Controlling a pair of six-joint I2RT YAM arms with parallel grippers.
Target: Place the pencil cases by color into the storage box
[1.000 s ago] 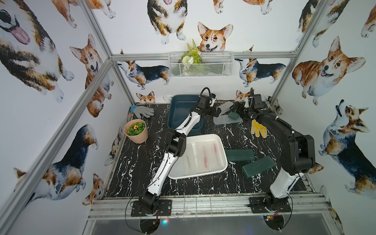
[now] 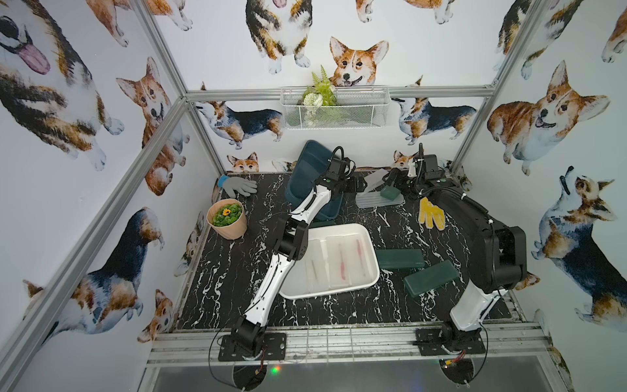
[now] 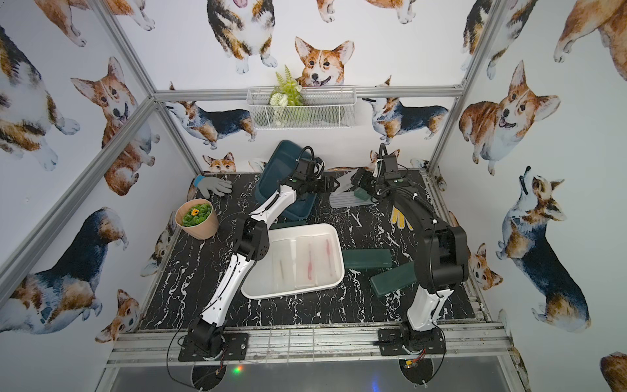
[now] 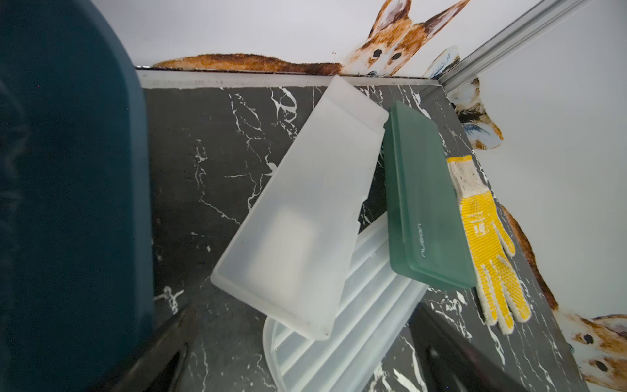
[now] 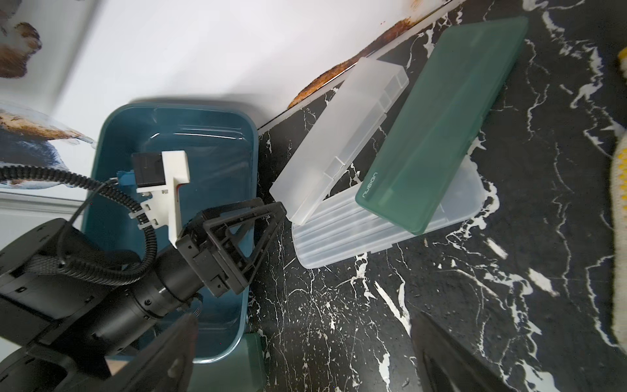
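The dark blue storage box (image 5: 245, 140) stands at the back, skewed and with its far end raised near the wall. A frosted white pencil case (image 4: 307, 202) partly overlaps a ridged translucent case (image 4: 372, 313); a green case (image 4: 424, 202) also rests on the ridged one. My left gripper is open over the near end of the white case, nothing between its fingers. My right gripper is open above the marbled table, just in front of these cases. Two more green cases (image 2: 400, 258) (image 2: 431, 278) lie front right. Translucent cases (image 2: 326, 261) fill the white box (image 2: 294, 295).
A yellow glove (image 2: 431, 214) lies right of the cases and a grey glove (image 2: 238, 185) at the left. Beside the grey glove stands a potted plant (image 2: 228, 225). A wire basket (image 2: 365, 116) hangs on the back wall. Part of another green case (image 5: 225, 372) shows below the blue box.
My left gripper has turned slightly. The cases lie as before.
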